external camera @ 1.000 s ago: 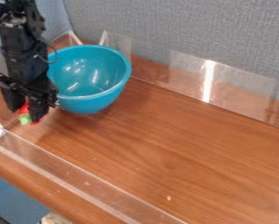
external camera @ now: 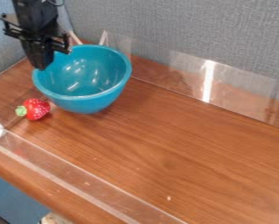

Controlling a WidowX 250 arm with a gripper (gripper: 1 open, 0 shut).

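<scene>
A light blue bowl [external camera: 89,83] rests at the left of the wooden table. A red strawberry toy [external camera: 37,108] with a green top lies on the wood just beside the bowl, at its lower left. My dark gripper [external camera: 40,61] is raised at the bowl's upper left rim, above and apart from the strawberry. It looks shut, with nothing seen between its fingers, though the fingertips are small and dark.
Clear plastic guards [external camera: 207,81] run along the back and the front left of the table, with a grey padded wall behind. The middle and right of the table are bare.
The fingers of my gripper closed but missed the red strawberry toy beside the bowl. My gripper has risen away from the strawberry toward the back. The strawberry is now uncovered on the table; the bowl looks unmoved.
</scene>
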